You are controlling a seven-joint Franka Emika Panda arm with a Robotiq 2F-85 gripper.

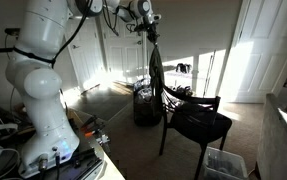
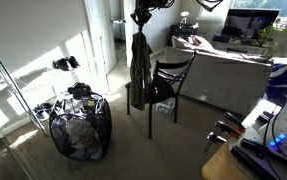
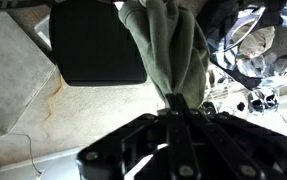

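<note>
A grey-green cloth [image 1: 157, 76] hangs in a long drape from my gripper [image 1: 153, 38], which is shut on its top end. In exterior view 2 the cloth [image 2: 140, 72] hangs clear of the floor, in front of or beside the black chair [image 2: 165, 90]; whether it touches the chair is hard to tell. The wrist view shows the cloth [image 3: 171, 48] running down from between the fingertips, with the dark chair seat [image 3: 95, 45] to the left. My fingertips are small and dark there.
A black mesh hamper [image 2: 80, 145] with light fabric inside stands on the carpet beside the chair. Shoes [image 1: 183, 90] lie by the far wall. A clear plastic bin [image 1: 223, 165] sits at the front right. Open carpet lies before the chair.
</note>
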